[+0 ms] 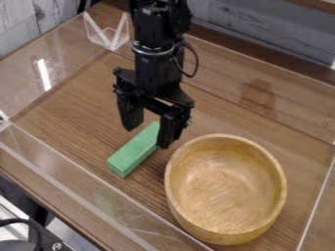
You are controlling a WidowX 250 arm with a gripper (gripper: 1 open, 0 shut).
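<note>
The black robot arm (pixel 155 69) comes down from the top centre. Its gripper (pixel 153 116) stands open over the wooden table, just above the far end of a green rectangular block (pixel 135 151). Nothing shows held between the fingers. A tan round bowl (pixel 225 221) sits at the lower right, beside the block.
The wooden table (pixel 66 108) is clear on the left, except for a clear plastic holder at the back left, and at the back right. Its edges show at the top and left, and a dark cable lies at the bottom left corner.
</note>
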